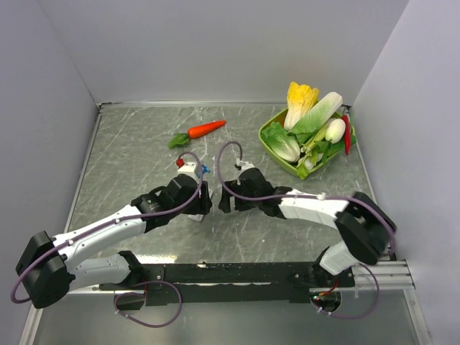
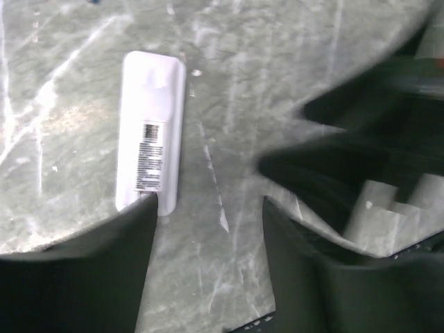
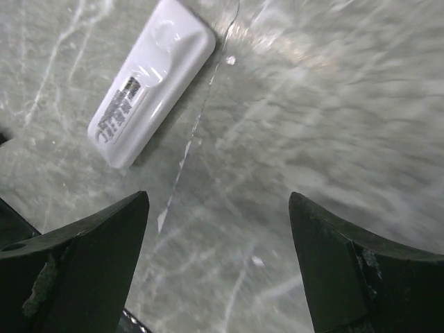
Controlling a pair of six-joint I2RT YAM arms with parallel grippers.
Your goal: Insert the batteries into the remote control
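Observation:
The white remote control (image 2: pixel 150 132) lies on the table with a barcode label facing up; its upper face looks closed over. In the right wrist view the same remote (image 3: pixel 151 83) lies slantwise at the upper left. My left gripper is partly open, with only table visible between its blurred fingers, the remote ahead of its left finger. From above, this gripper (image 1: pixel 206 204) covers much of the remote. Just to the right, my right gripper (image 1: pixel 226 204) stands open and empty, its fingers (image 3: pixel 104 257) apart and clear of the remote. I cannot make out any batteries for certain.
A small blue object (image 1: pixel 205 169) and a small red one (image 1: pixel 180 162) show behind the left gripper, hard to identify. Farther back lie a carrot (image 1: pixel 206 129) and a green basket (image 1: pixel 267 147) of vegetables. The table's front middle is free.

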